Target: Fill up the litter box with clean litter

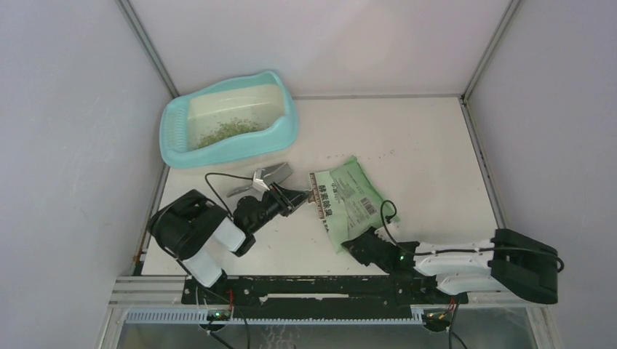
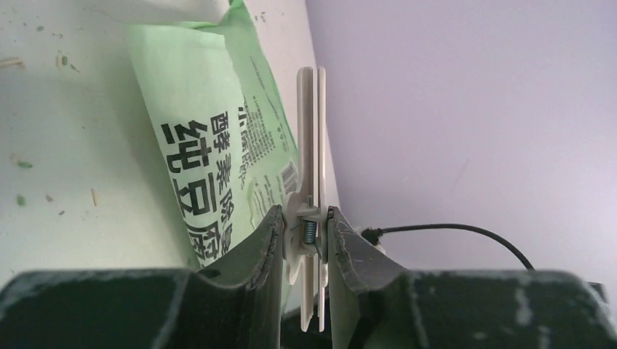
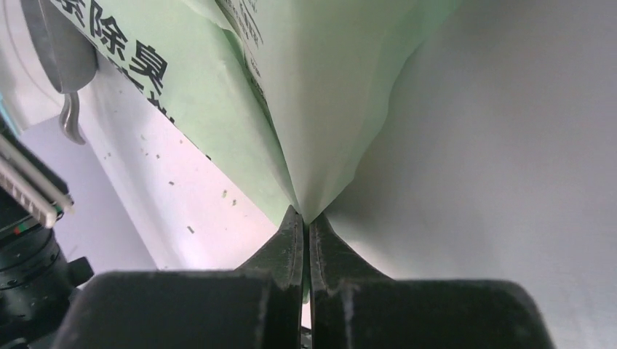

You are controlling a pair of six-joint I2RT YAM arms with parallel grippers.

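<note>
A green litter bag (image 1: 349, 203) lies on the table, its printed front (image 2: 193, 160) facing up. My left gripper (image 1: 304, 195) is at the bag's left edge, shut on a white spring clip (image 2: 306, 138). My right gripper is shut on the thin gathered end of the bag (image 3: 327, 123) near the front edge. The turquoise litter box (image 1: 174, 138) stands at the back left with a scattering of green pellets inside.
A grey scoop (image 1: 276, 172) lies between the box and my left arm. The back right of the table is clear apart from small crumbs. Walls enclose the left, back and right.
</note>
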